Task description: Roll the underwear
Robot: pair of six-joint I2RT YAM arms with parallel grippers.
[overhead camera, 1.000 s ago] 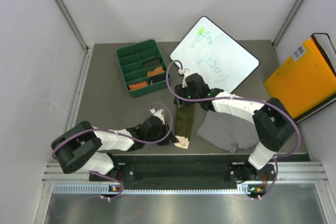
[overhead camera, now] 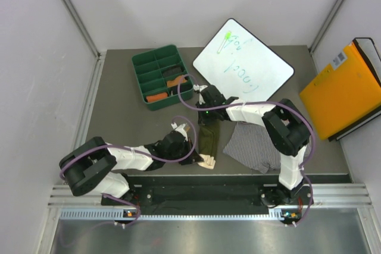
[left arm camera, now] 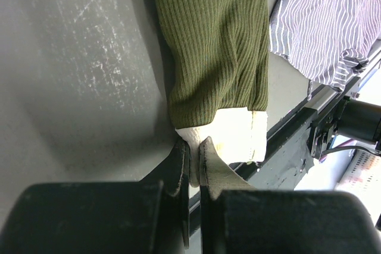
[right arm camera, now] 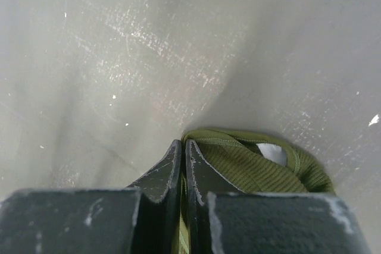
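Note:
The olive green ribbed underwear (overhead camera: 208,140) lies lengthwise as a narrow folded strip, its cream band (left arm camera: 238,132) at the near end. My left gripper (overhead camera: 197,159) is shut on the corner of that band, with bunched cream cloth (left arm camera: 194,156) between its fingers. At the far end, my right gripper (overhead camera: 201,121) is shut at the corner of the green fabric (right arm camera: 250,162). There the edge runs into its fingertips and green cloth shows on both sides of them, so a thin fold appears pinched. Part of the far end hides under the right gripper.
To the right lies a striped grey cloth (overhead camera: 256,147). Behind stand a green divided box (overhead camera: 149,63) with rolled items and a whiteboard (overhead camera: 238,57); an orange box (overhead camera: 339,87) is at far right. Left of the underwear the grey table (overhead camera: 119,105) is clear.
My right gripper has come down and slightly left at the far corner of the underwear, and its fingers have closed. The left arm holds its place.

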